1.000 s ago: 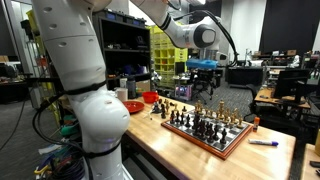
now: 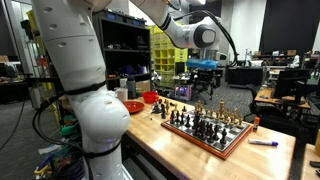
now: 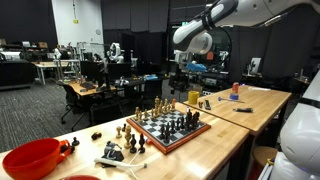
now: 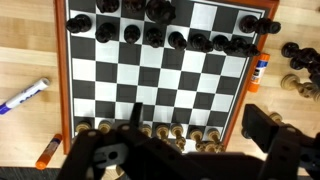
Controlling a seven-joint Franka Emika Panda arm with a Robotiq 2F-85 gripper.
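A chessboard (image 4: 65,85) with a brown rim lies flat on the wooden table, seen from above in the wrist view. Dark pieces (image 4: 155,39) stand toward the top of that view and light pieces (image 4: 177,130) along the bottom, with mostly empty squares between. My gripper is open, its two black fingers (image 4: 270,135) far apart at the lower edge. No piece is held between them. Exterior view 1 has the arm's end and gripper (image 2: 204,73) high above the board's far part, clear of the pieces. The lower fingers partly hide the light pieces.
Loose chess pieces (image 4: 300,85) stand off the board. An orange marker (image 4: 259,72) lies by the rim, a white marker (image 4: 25,95) and an orange one (image 4: 48,152) on the opposite side. A red bowl (image 3: 30,158) sits at the table's end. Bare tabletop fronts the board.
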